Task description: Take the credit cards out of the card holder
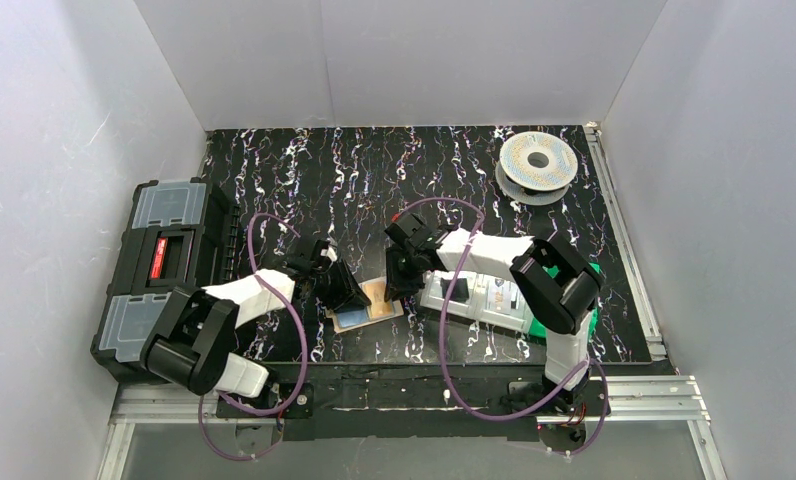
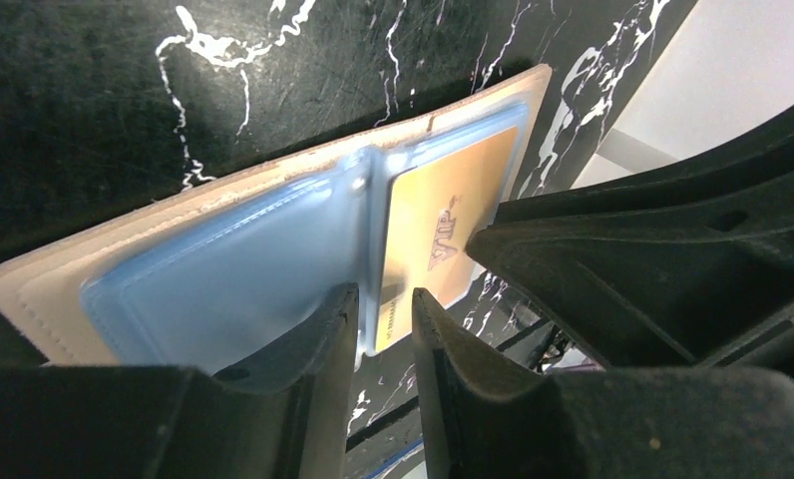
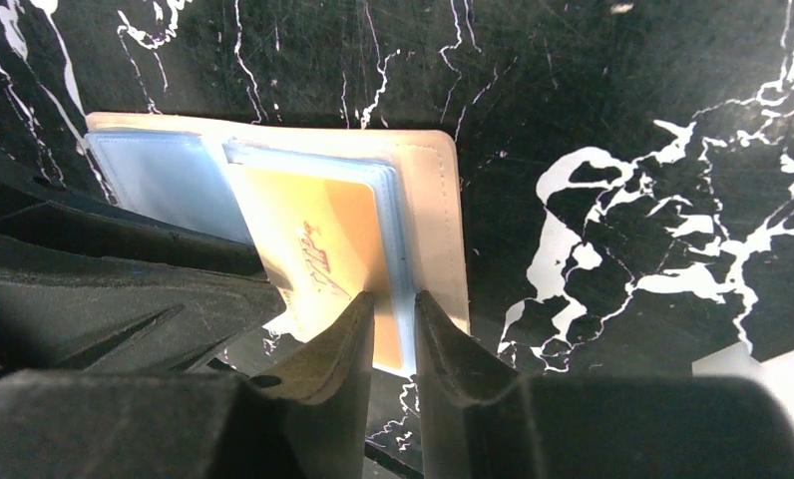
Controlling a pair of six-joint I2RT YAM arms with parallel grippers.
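The open card holder has a beige border (image 1: 384,319) and two blue pockets. An orange card (image 2: 443,225) with printed lettering sits in one pocket; the other pocket (image 2: 233,274) shows plain blue. My left gripper hovers over the holder, its fingers parted by a narrow gap, near the divide between the pockets. Above the orange card's outer edge is my right gripper, also slightly parted, with the blue pocket edge visible through the gap. Neither gap shows anything clearly gripped. Contact of the fingertips with the holder is unclear.
A partitioned white tray (image 1: 521,318) lies under the right arm. The black toolbox (image 1: 164,270) stands at left, and a white spool (image 1: 537,162) at back right. The back middle of the table is free. Both grippers are close together.
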